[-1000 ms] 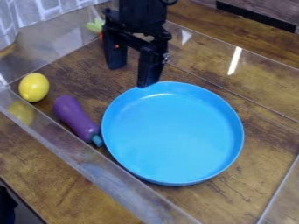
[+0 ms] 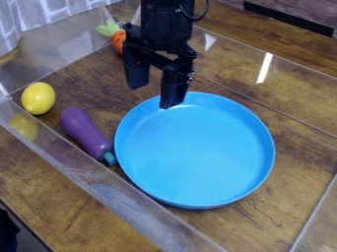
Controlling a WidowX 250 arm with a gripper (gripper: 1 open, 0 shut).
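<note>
My black gripper [image 2: 156, 77] hangs open above the back rim of a round blue plate [image 2: 195, 153], with nothing visible between its fingers. A purple eggplant-shaped item [image 2: 85, 131] with a green end lies at the plate's left. A yellow lemon-like item [image 2: 38, 97] sits farther left. Behind the gripper, at the back left, is an orange item [image 2: 118, 42] with a green top, partly hidden by the arm.
The wooden table [image 2: 277, 89] is clear to the right of the plate. A clear plastic wall runs diagonally along the front left.
The gripper has shifted slightly, its fingertips a little lower and its near finger a little nearer the plate. The objects on the table have not moved.
</note>
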